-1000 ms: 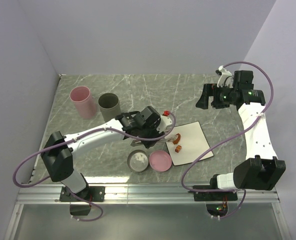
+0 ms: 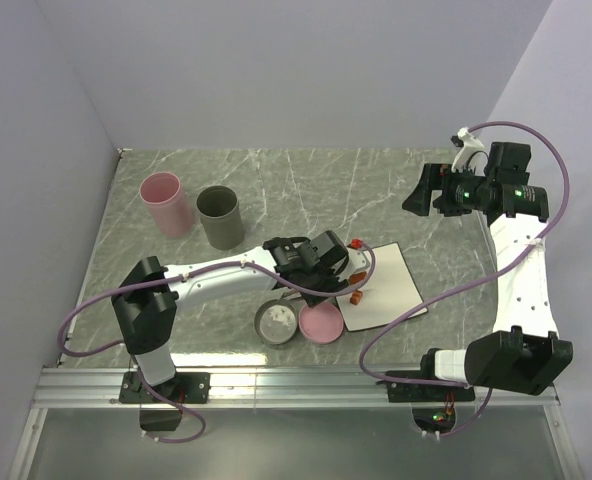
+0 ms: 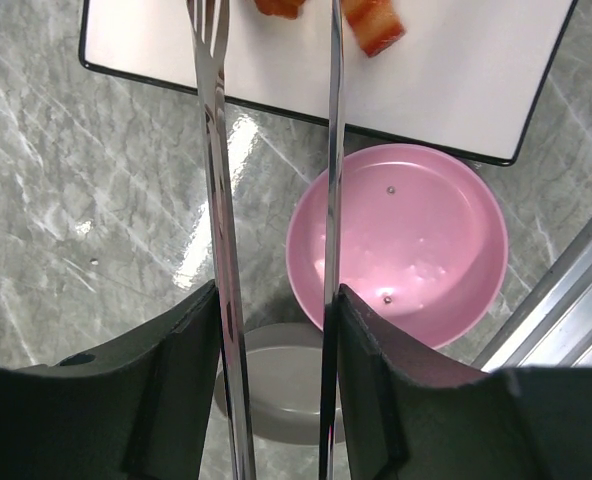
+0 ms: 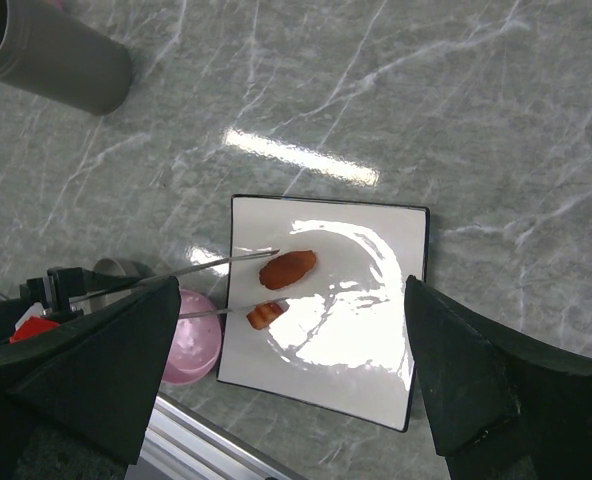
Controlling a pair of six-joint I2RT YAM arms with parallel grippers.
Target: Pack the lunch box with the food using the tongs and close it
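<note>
My left gripper has its fingers apart, with a long metal utensil along each: a fork and a second slim piece. In the right wrist view these reach over the white board, one ending by a larger brown food piece and the other passing a smaller piece. Whether they touch the food cannot be told. A pink dish and a grey dish, both seen empty in the left wrist view, lie beside the board. Off to the right, my right gripper is open and empty.
Pink and dark grey cups stand back left. A metal rail runs along the table's front edge. Bare marble lies behind the board.
My left arm has moved right, carrying its utensils from beside the board to over the food. The right arm has shifted slightly to the right. The dishes and board have stayed put.
</note>
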